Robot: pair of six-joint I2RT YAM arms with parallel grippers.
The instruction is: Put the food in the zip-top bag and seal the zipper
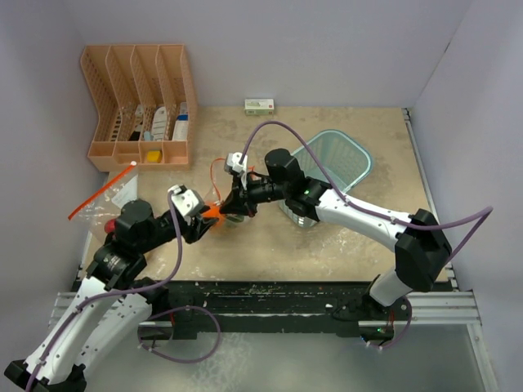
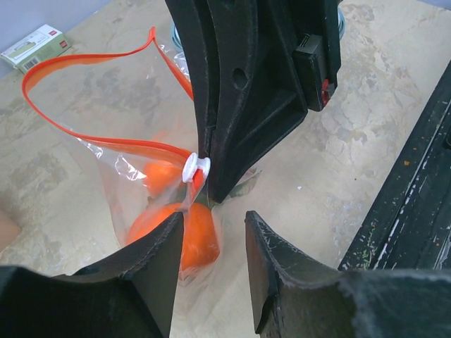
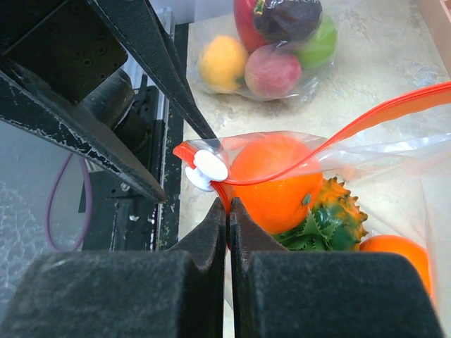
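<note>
A clear zip bag (image 2: 120, 183) with an orange zip strip stands with its mouth spread into a loop. Inside lie an orange round food (image 3: 275, 186), a spiky green-orange one (image 3: 335, 215) and another orange piece (image 3: 400, 255). The white slider (image 3: 210, 165) sits at the near end of the strip. Just below it, my right gripper is shut with the strip's edge pinched between its tips. My left gripper is part open; in the right wrist view its two fingers (image 3: 194, 109) stand either side of the slider end, with contact unclear.
Another bag with mixed fruit (image 3: 271, 70) lies at the left, partly behind my left arm in the top view. A pale green basket (image 1: 339, 159) stands at the right, an orange rack (image 1: 140, 106) back left, a small box (image 1: 259, 107) at the back. The front right table is clear.
</note>
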